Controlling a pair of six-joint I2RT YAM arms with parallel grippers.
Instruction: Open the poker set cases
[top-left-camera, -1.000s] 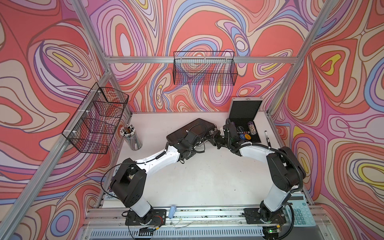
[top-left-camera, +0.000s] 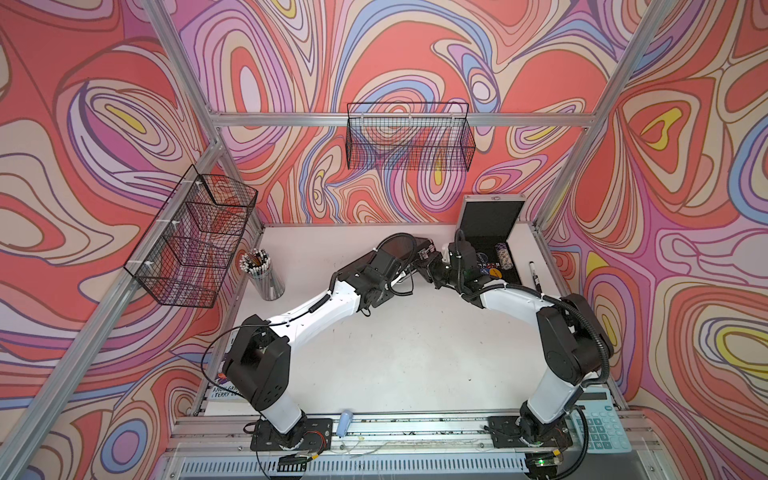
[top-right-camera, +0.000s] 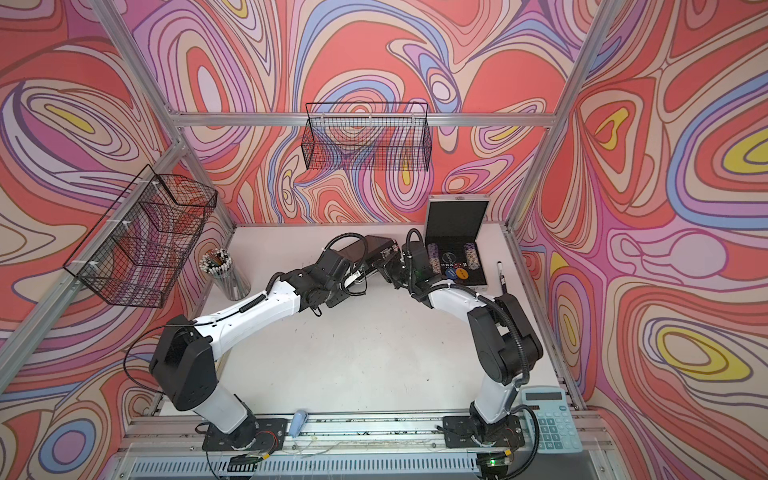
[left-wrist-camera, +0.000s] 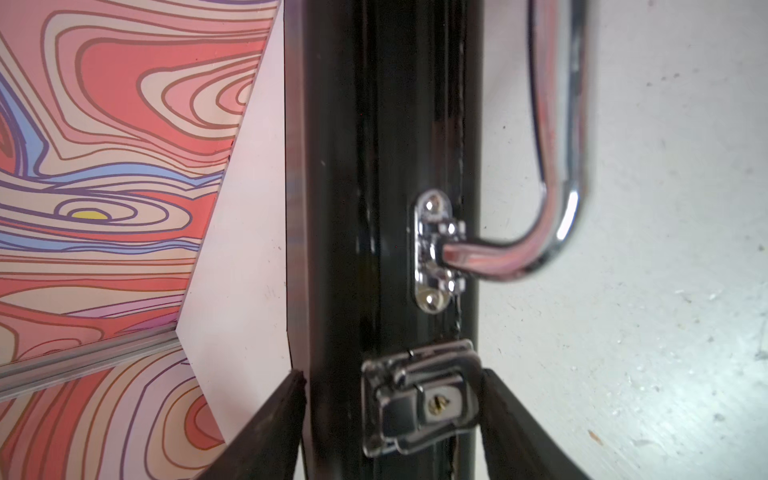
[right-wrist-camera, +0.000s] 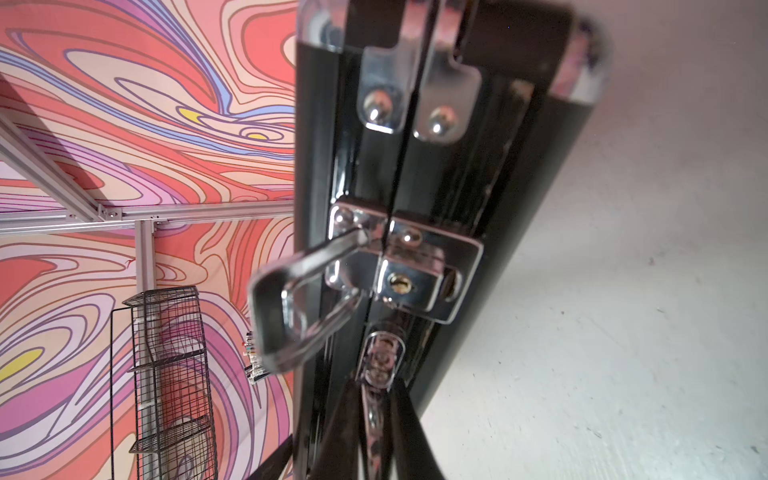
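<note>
The closed black case (top-left-camera: 357, 270) lies at the back middle of the table, partly behind my arms. In the left wrist view, its left latch (left-wrist-camera: 421, 400) lies flat between the spread fingertips of my part-open left gripper, with nothing gripped. The chrome handle (left-wrist-camera: 564, 192) sticks out beside it. In the right wrist view, the right latch's loop (right-wrist-camera: 308, 300) is swung out from its lock. Just below that latch, my right gripper is shut on the handle's end. A second case (top-left-camera: 492, 217) at the back right stands open, chips inside.
A cup of pens (top-left-camera: 266, 280) stands at the left, and a dark marker (top-left-camera: 535, 277) lies at the right edge. A calculator (top-left-camera: 602, 424) sits front right. The table's front middle is clear.
My left gripper has moved up toward the black case's front edge and covers more of it. The right arm has shifted only slightly. The open case has not moved.
</note>
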